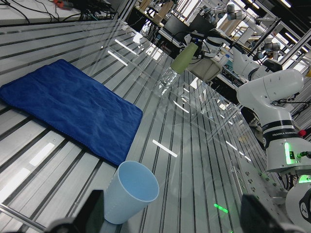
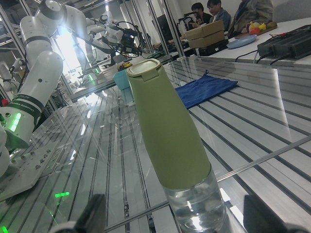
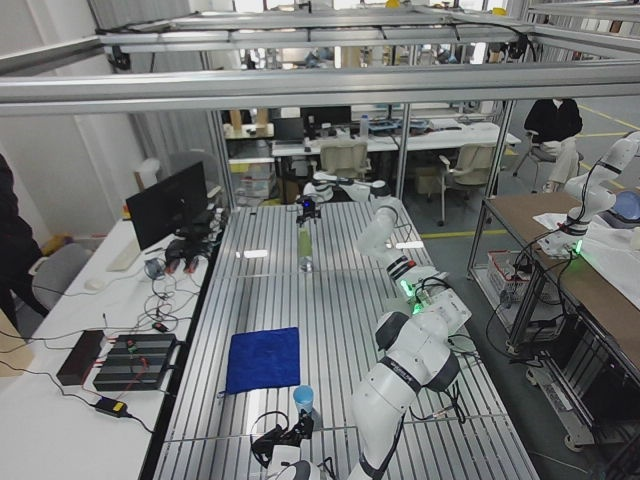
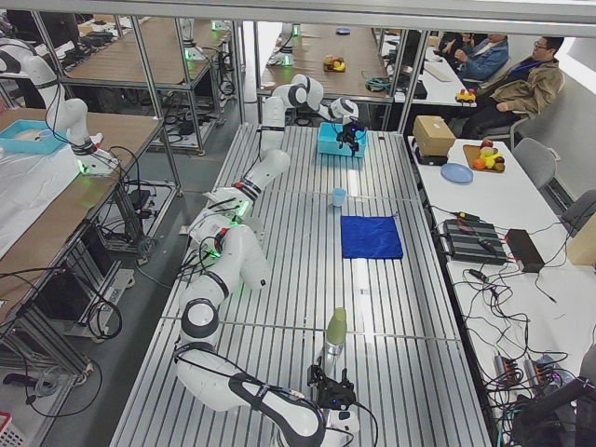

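Observation:
A light blue cup [image 1: 127,189] stands upright on the slatted metal table [image 3: 260,420], near the blue cloth [image 3: 262,360]. My left gripper is close to the cup, its blurred fingers wide apart on either side in the left wrist view, nothing between them gripped. A bottle [image 2: 167,136] with a green body and clear bottom stands upright farther along the table. My right gripper is open and close to it, the bottle in front of and between its blurred fingers.
A blue bin [image 4: 331,140] sits at the table's far end in the camera right view, behind the left gripper. Side desks hold electronics [image 3: 135,365], a monitor and boxes. The table's middle is largely clear.

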